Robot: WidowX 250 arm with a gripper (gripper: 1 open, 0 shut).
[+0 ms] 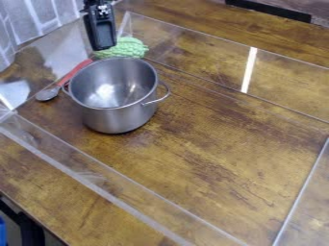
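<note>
A steel pot (118, 113) with two side handles stands on the wooden table at left of centre, empty as far as shows. Behind and above it, at the top edge of the view, hangs my black gripper (100, 44), clear of the rim; whether its fingers are open or shut is hard to tell. A red-handled spoon (46, 93) lies left of the pot, and a pale green textured item (126, 47) sits behind it.
The wooden tabletop (226, 144) is bare across the middle and right, with clear panels or strips along its sides. A dark edge (270, 10) runs along the back right.
</note>
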